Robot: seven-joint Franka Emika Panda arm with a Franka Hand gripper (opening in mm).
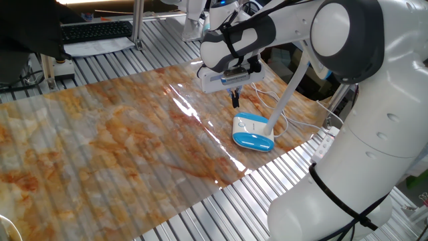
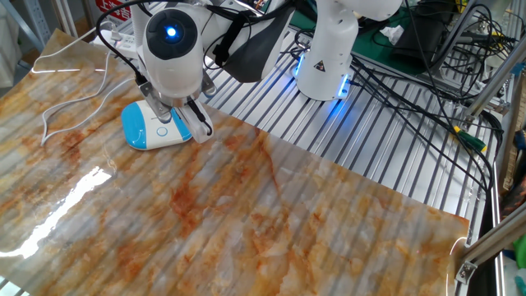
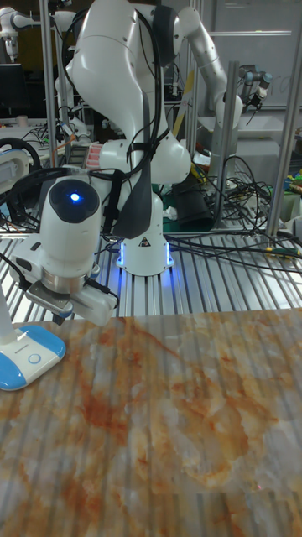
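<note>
A white-and-blue desk lamp stands on the marbled sheet, its base (image 1: 253,131) flat and its white stem (image 1: 286,100) leaning up behind the arm. On the base is a round button (image 2: 162,131), clear in the second and third views. My gripper (image 1: 235,102) points downward near the base's edge in the first view; its dark fingers sit close together, shut, with nothing showing between them. The fingertips look apart from the base, though the height between them is hard to judge. In the third view the hand (image 3: 70,299) partly covers the fingers. The lamp's head cannot be clearly made out.
A white cable (image 1: 271,100) loops over the sheet behind the lamp and leads toward a power strip (image 1: 323,147). The marbled sheet (image 1: 100,147) is otherwise bare, with wide free room. Beyond it lie ribbed metal slats (image 2: 370,156) and a keyboard (image 1: 97,31).
</note>
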